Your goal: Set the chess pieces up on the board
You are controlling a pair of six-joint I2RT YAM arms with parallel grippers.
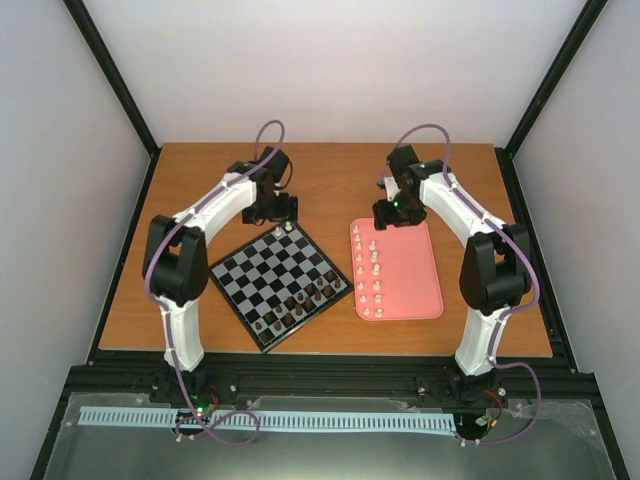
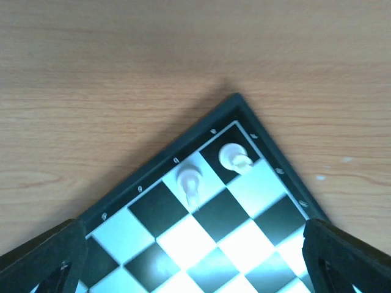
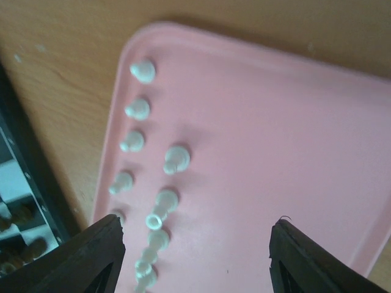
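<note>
The chessboard (image 1: 262,340) lies turned diagonally on the table. Two white pieces stand at its far corner: one (image 2: 234,157) on the dark corner square, another (image 2: 190,183) on the light square beside it. Dark pieces (image 1: 303,303) fill squares along the opposite side. Above the far corner my left gripper is open, clear of both white pieces. On the pink tray (image 1: 410,270) stand several white pieces, among them one (image 3: 177,159) with a row of smaller ones (image 3: 138,109) along the edge. My right gripper hangs open over the tray's far end, empty.
Bare wooden table (image 1: 330,180) lies behind the board and tray, with a narrow strip between them. The tray's right half is empty. Dark frame posts (image 1: 515,190) stand at the table's sides.
</note>
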